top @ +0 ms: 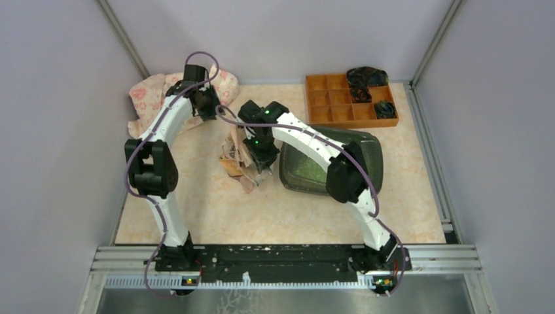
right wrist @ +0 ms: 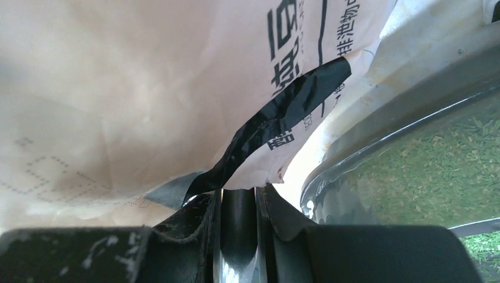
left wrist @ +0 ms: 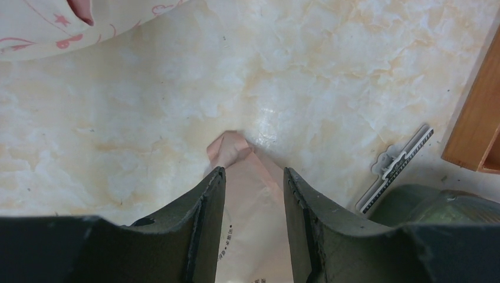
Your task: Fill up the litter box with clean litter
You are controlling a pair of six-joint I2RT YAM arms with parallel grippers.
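Note:
A crumpled paper litter bag (top: 234, 157) lies on the table left of the dark green litter box (top: 330, 173), which holds green pellets (right wrist: 430, 171). My right gripper is low against the bag's printed edge beside the box's rim; its fingers stand close together, and whether paper is between them is unclear. My left gripper hangs above the table behind the bag, part open, with the bag below it and nothing seen held.
A wooden compartment tray (top: 334, 104) with dark bags stands at the back right. A crumpled pink patterned cloth lies at the back left. The front left of the table is clear.

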